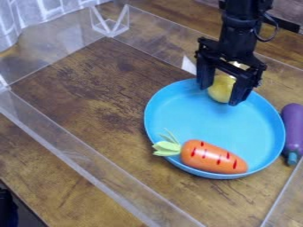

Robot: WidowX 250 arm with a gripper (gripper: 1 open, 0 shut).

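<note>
My black gripper (226, 82) is lowered over the back of a blue plate (201, 124), its fingers around a yellow object (221, 90) that is partly hidden by them. Whether the fingers touch it is unclear. A toy carrot (208, 156) with pale green leaves lies at the front of the plate. A purple eggplant-like toy (292, 133) lies just right of the plate.
The wooden table (83, 80) is bare to the left of the plate. Clear plastic walls run along the left and back, and another clear edge crosses the lower right corner.
</note>
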